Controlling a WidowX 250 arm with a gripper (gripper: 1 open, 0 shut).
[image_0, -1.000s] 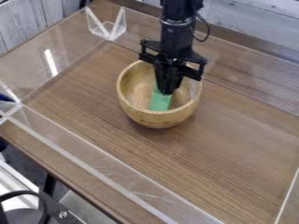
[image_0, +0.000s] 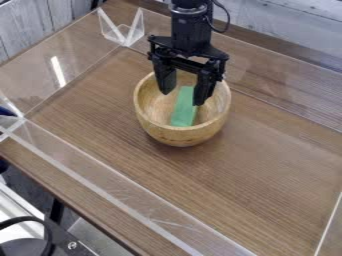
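Observation:
A light wooden bowl (image_0: 181, 131) sits on the brown table. A green object (image_0: 186, 108) lies inside it, upper end partly hidden. Above the bowl my black gripper (image_0: 183, 80) hangs open, its two fingers spread to left and right over the bowl's rim and interior, nothing held between them.
A clear V-shaped item (image_0: 122, 28) stands at the upper left of the table (image_0: 174, 200). A white and black piece of equipment (image_0: 40, 240) is at the lower left corner. The table's front and right are clear.
My gripper has risen out of the bowl and its fingers are now spread wider, leaving more of the green object visible in the bowl.

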